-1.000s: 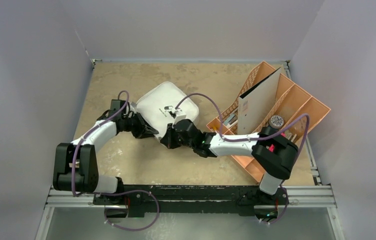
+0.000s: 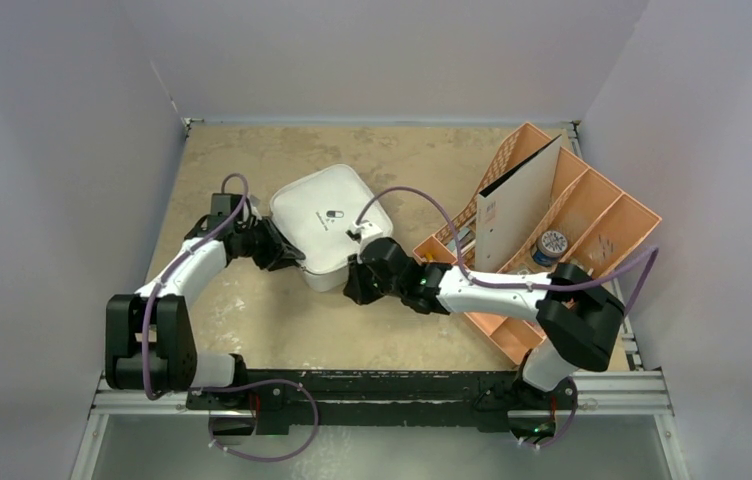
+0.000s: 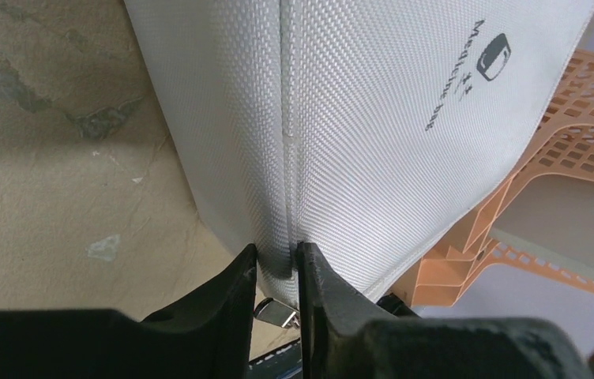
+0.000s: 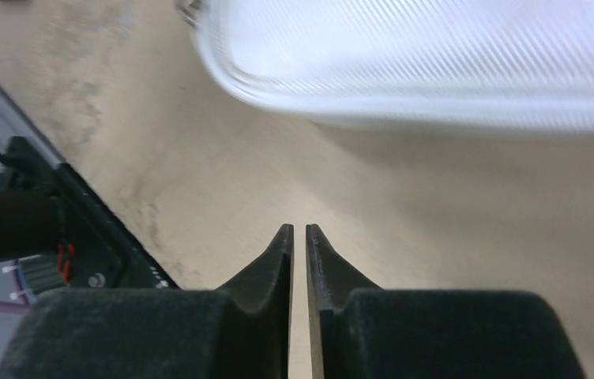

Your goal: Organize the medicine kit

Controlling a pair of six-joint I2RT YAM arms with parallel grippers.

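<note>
A white medicine bag [image 2: 327, 210] with printed lid lies left of centre. My left gripper [image 2: 282, 258] is at its lower left edge; in the left wrist view its fingertips [image 3: 275, 251] stand slightly apart at the zippered edge [image 3: 286, 158], with a metal zipper pull [image 3: 274, 312] just below. Whether they pinch it is unclear. My right gripper [image 2: 354, 285] is beside the bag's lower right; in the right wrist view its fingertips [image 4: 296, 233] have a narrow gap with nothing between, below the blurred bag edge [image 4: 436, 106].
An orange compartment organizer [image 2: 620, 225] with an upright pale panel [image 2: 507, 210] and a round tin [image 2: 552, 243] stands at the right. Bare table [image 2: 262, 150] shows behind and in front of the bag.
My right gripper has shifted right, off the bag's lid to beside its lower edge. My left gripper has moved slightly up and left.
</note>
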